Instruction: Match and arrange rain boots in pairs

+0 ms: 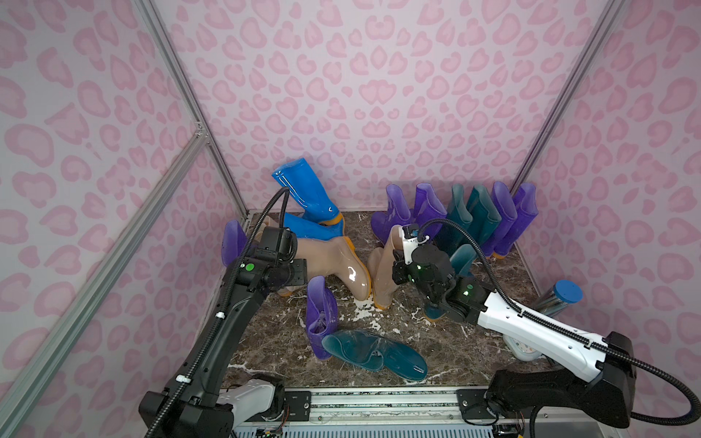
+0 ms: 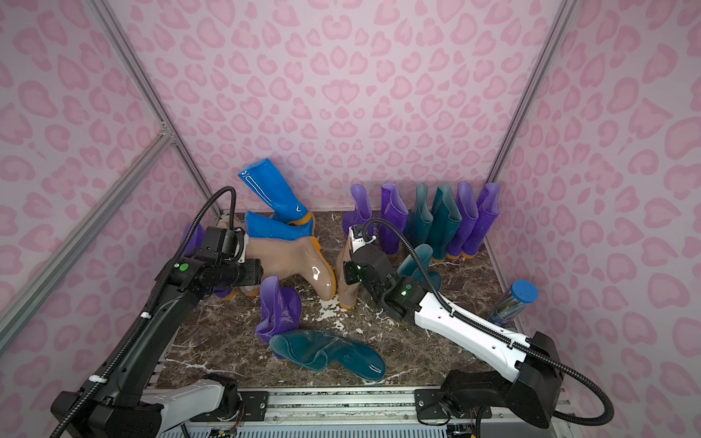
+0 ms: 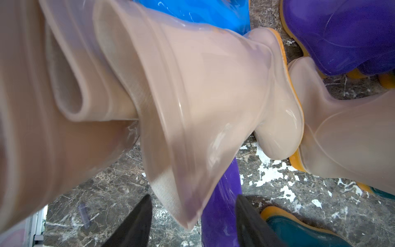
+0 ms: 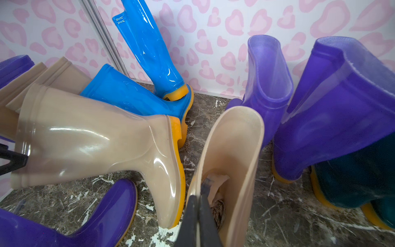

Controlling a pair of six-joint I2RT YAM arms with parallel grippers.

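Observation:
An upright beige boot stands in the middle. My right gripper is shut on its near rim, which runs between the fingers. Another beige boot lies on its side to the left, sole toward the upright one. Behind its open cuff, the left wrist view shows a further beige boot shaft. My left gripper stands open by the lying boot's cuff, gripping nothing. Two blue boots lean and lie at the back left. A purple boot and a teal boot lie in front.
Purple and teal boots stand in a row along the back right. A loose teal boot sits before them, partly behind my right arm. A blue-lidded container is at the right edge. Bare marble shows at front right.

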